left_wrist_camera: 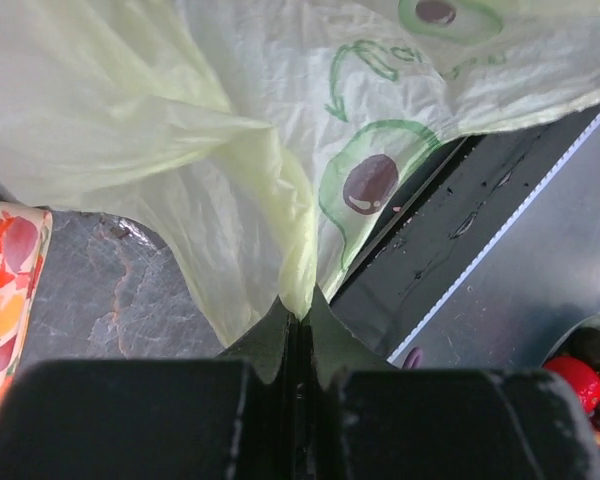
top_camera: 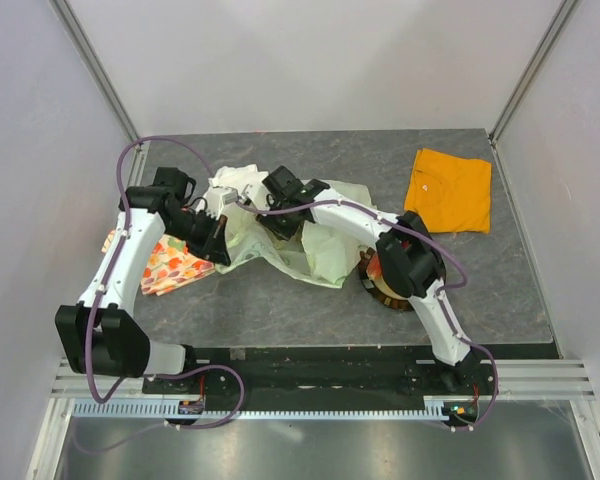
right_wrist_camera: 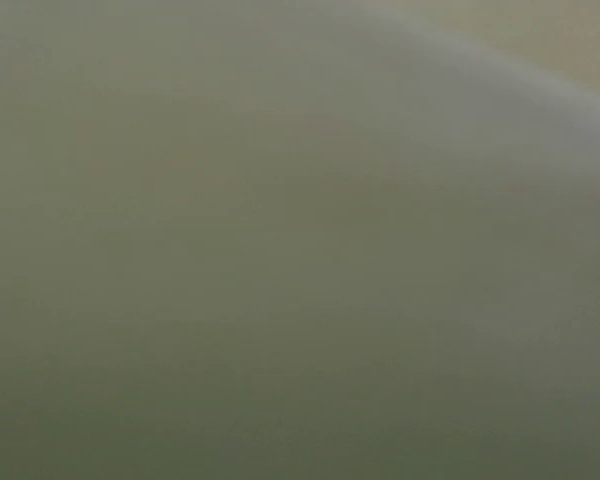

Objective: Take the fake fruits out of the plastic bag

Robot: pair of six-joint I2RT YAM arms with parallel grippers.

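Observation:
The pale green plastic bag lies crumpled mid-table. My left gripper is shut on a gathered fold of it, the bag stretching up from the fingers in the left wrist view. My right gripper reaches down into the bag's middle; its fingers are hard to make out. The right wrist view is a blurred olive-grey, showing no detail. A bowl of fake fruits sits right of the bag, partly under the right arm.
An orange cloth lies at the back right. A floral cloth lies at the left under the left arm. Bare table shows along the front and right.

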